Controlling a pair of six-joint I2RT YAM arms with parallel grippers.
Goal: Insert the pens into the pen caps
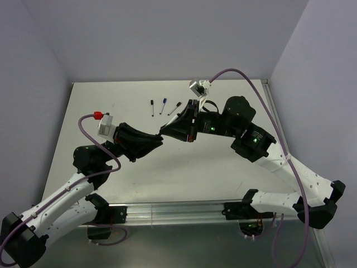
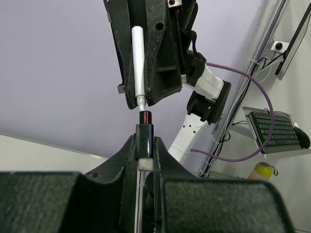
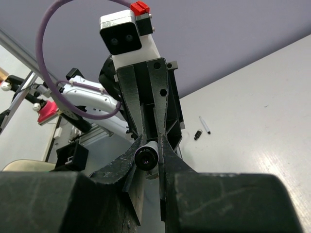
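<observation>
In the left wrist view my left gripper is shut on a black pen cap (image 2: 145, 131), which stands upright with its open end up. Right above it, my right gripper is shut on a white pen (image 2: 138, 60) pointing down. The pen's narrow front end meets the cap's mouth, roughly in line with it; how deep the tip sits cannot be told. From the right wrist view the pen's dark rear end (image 3: 146, 158) shows between the fingers, hiding the cap. Both grippers come together above the table in the top view.
At the back of the white table (image 1: 120, 97) lie a black-ended pen (image 1: 152, 108), a blue-ended pen (image 1: 163, 105) and another dark-ended pen (image 1: 174, 108). The table between them and its front edge is otherwise clear but for a white pen and a small black cap. A purple cable (image 1: 251, 84) loops over the right arm.
</observation>
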